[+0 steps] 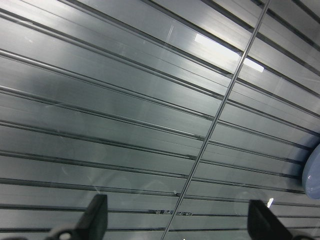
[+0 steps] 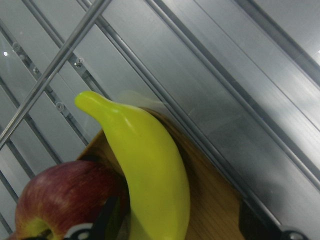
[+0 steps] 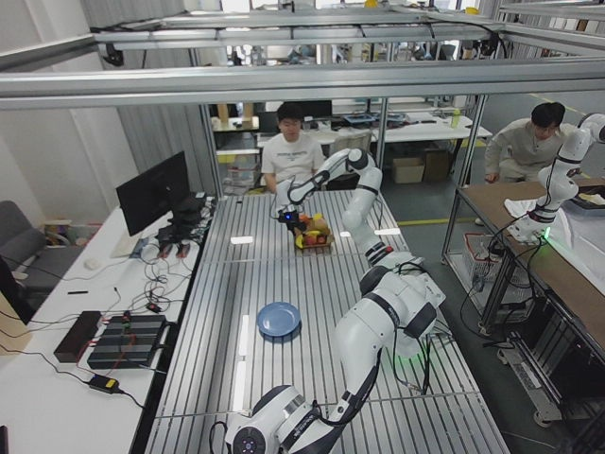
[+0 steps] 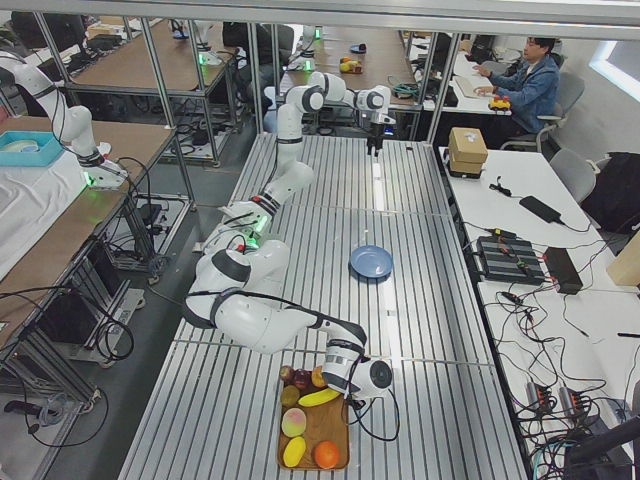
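Observation:
A blue plate (image 3: 279, 319) (image 4: 371, 261) lies bare on the slatted table, its edge also showing at the right of the left wrist view (image 1: 312, 175). My left gripper stands open over empty slats. My right gripper is open around the upper side of a yellow banana (image 2: 147, 160) in a wooden tray (image 2: 207, 200), beside a red apple (image 2: 65, 195); whether it touches is unclear. The tray (image 4: 335, 450) also holds several other fruits, including an orange (image 4: 326, 454) and a peach (image 4: 293, 422).
The slatted table is clear around the plate. A white side table (image 3: 57, 416) carries a monitor (image 3: 151, 203), boxes and cables. People sit or stand beyond the table, and another arm (image 3: 558, 189) works at a brown bench to the side.

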